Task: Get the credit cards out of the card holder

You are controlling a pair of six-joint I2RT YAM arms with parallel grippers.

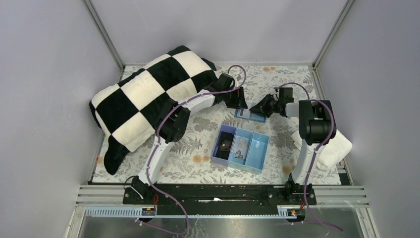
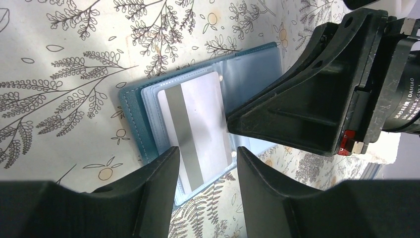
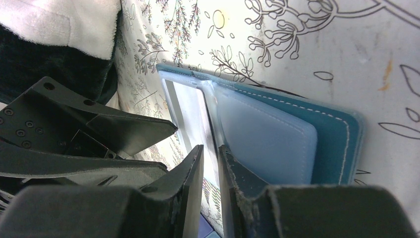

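The card holder (image 1: 258, 117), blue with clear sleeves, lies unfolded flat on the patterned cloth. In the left wrist view a white card (image 2: 208, 114) with a grey stripe lies in the nearer sleeve. Over that card my left gripper stands open, its fingers apart with nothing held between them. My right gripper is part open with a narrow gap, at the holder's middle. In the right wrist view the white card's edge (image 3: 208, 129) runs down toward the gap between its fingers. The fingertips hide where that edge ends.
A blue bin with compartments (image 1: 255, 171) stands just in front of the holder. A checkered cushion (image 1: 148, 99) fills the left side, close to my left arm. A white cloth (image 1: 337, 151) lies at the right. Behind the holder the table is bare.
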